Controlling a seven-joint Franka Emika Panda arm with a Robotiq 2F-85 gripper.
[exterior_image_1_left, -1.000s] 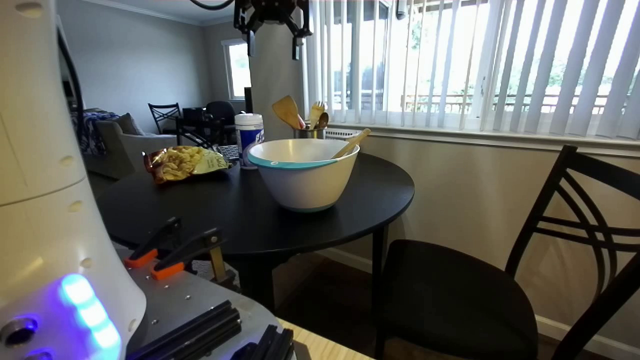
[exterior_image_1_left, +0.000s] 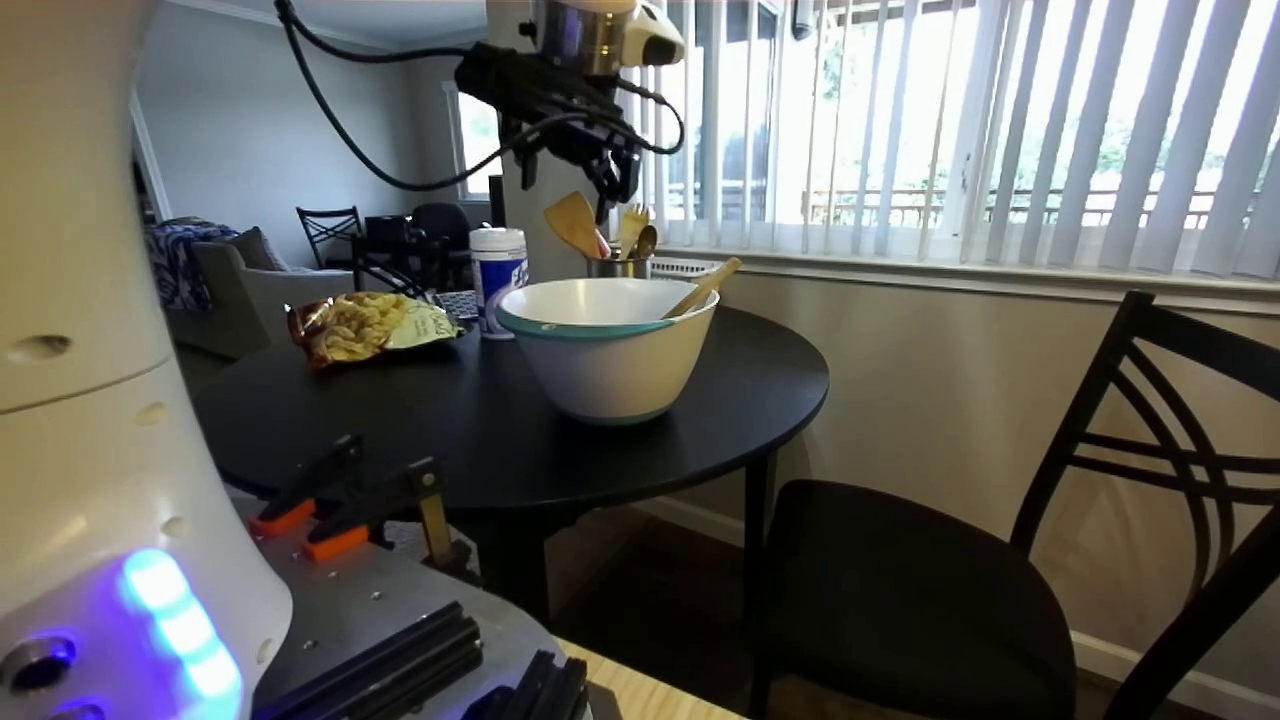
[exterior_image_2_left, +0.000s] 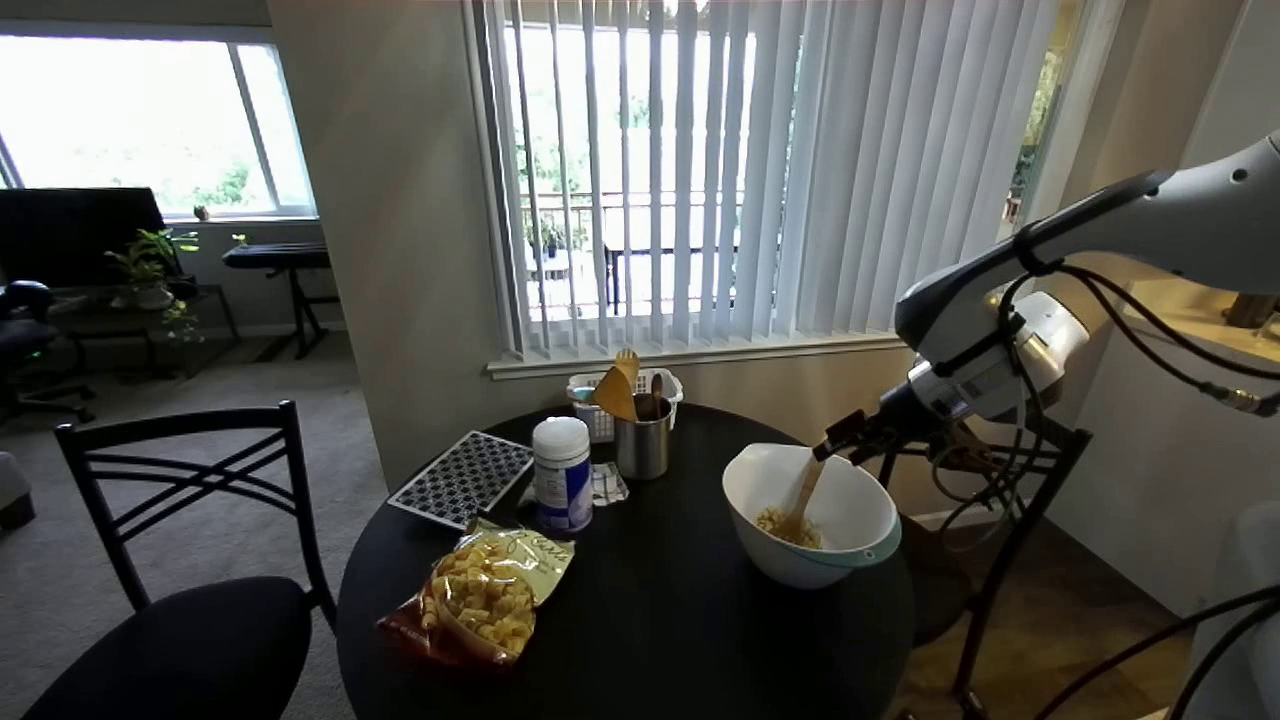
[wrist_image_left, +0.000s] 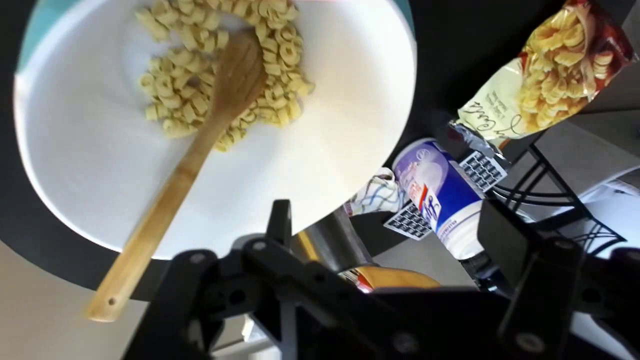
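Observation:
A white bowl with a teal rim (exterior_image_1_left: 612, 366) stands on the round dark table. Small pasta pieces (wrist_image_left: 180, 84) lie in its bottom, as the wrist view shows. A wooden spoon (wrist_image_left: 174, 186) rests in the bowl, its head on the pasta and its handle leaning out over the rim. My gripper (exterior_image_1_left: 569, 186) hangs tilted above the bowl, open, its fingers apart. From the wrist camera, one finger (wrist_image_left: 279, 222) overlaps the bowl's edge and the spoon lies outside the fingers.
Close by stand a blue-and-white canister (exterior_image_2_left: 564, 474) and a metal holder (exterior_image_2_left: 643, 444) with wooden utensils. A pasta bag (exterior_image_2_left: 486, 594) lies at the table's left. A white basket (exterior_image_2_left: 594, 414) is behind the holder. Bare table (exterior_image_2_left: 666, 600) separates bag and bowl.
In exterior view 1 my gripper has come lower and tilted, its cable now showing across the view. The bowl, spoon and other table items have not moved.

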